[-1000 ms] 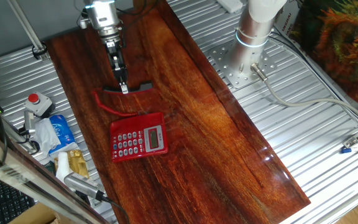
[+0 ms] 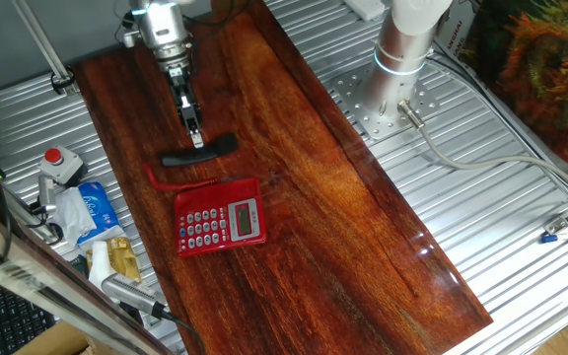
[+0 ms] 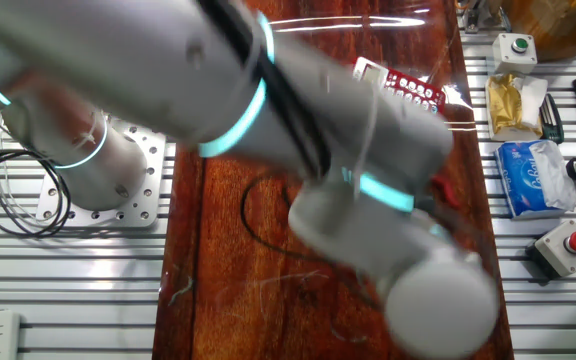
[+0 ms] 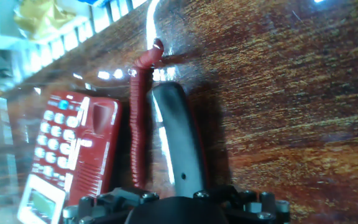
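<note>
A black telephone handset [image 2: 215, 149] is at the tip of my gripper [image 2: 197, 141] in exterior view 1, towards the far end of the wooden table. In the wrist view the handset [image 4: 180, 140] points away from the gripper, its near part hidden behind the gripper's dark parts. Whether the fingers grip it or only stand over it does not show. A red coiled cord [image 4: 137, 124] runs beside the handset. The red telephone base [image 2: 220, 217], with white keys and a small display, lies flat nearby. The arm hides most of the handset in exterior view 2.
The wooden table [image 2: 333, 227] is bare to the right of the phone and towards its near end. Along the left edge stand a red-button box [image 2: 62, 165], a blue tissue pack [image 2: 97, 210] and a gold packet [image 2: 124, 258]. The arm's base [image 2: 388, 94] is at the right.
The handset has turned about its length, from a thin edge to a broader face. Its cord has shifted. The gripper has barely moved and the phone base is still.
</note>
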